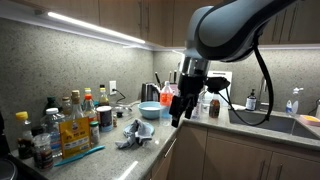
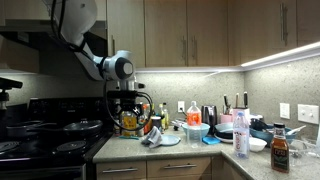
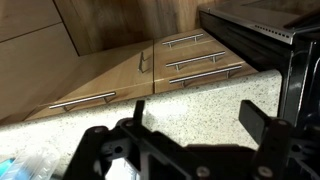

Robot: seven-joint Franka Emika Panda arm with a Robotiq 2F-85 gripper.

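Observation:
My gripper is open in the wrist view, with bare speckled countertop (image 3: 190, 108) showing between its spread fingers. From the first exterior view, the gripper (image 1: 179, 108) hangs above the counter's front edge, to the right of a crumpled grey cloth (image 1: 136, 132). The cloth lies on the counter, apart from the gripper. Behind it stand a light-blue bowl (image 1: 150, 110) and a clear bottle with a red cap (image 1: 167, 101). Part of the cloth (image 2: 153, 137) also shows in the second exterior view, below and right of the gripper.
Several bottles and jars, among them a yellow-labelled bottle (image 1: 74, 133), line the wall. A teal utensil (image 1: 80, 157) lies before them. Pans sit on the stove (image 2: 50, 145). A sauce bottle (image 2: 280, 148) stands at the right counter. The sink (image 1: 275, 122) is farther back.

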